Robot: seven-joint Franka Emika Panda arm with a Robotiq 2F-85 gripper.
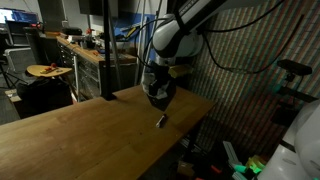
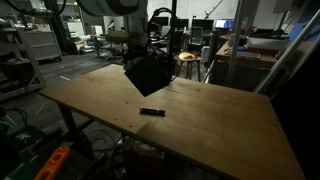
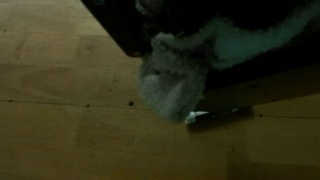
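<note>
My gripper [image 1: 157,74] hangs low over the far right part of the wooden table, shut with something between its fingers. Below it a dark, flat-sided item [image 2: 150,76] shows as a tilted square. In the dim wrist view, a grey, fuzzy, soft-looking item [image 3: 172,82] bulges at the fingers and hides the fingertips. Whether the dark and grey parts belong to one thing is unclear. A small dark marker-like object [image 1: 161,121] with a pale end lies on the table, apart from the held item; part of it [image 3: 218,118] shows beside the fuzzy item.
The wooden table [image 1: 80,135] is largely bare, with free room across its middle. An orange piece of equipment [image 2: 52,160] is near the table's front edge. Behind are a workbench [image 2: 252,54] and chairs.
</note>
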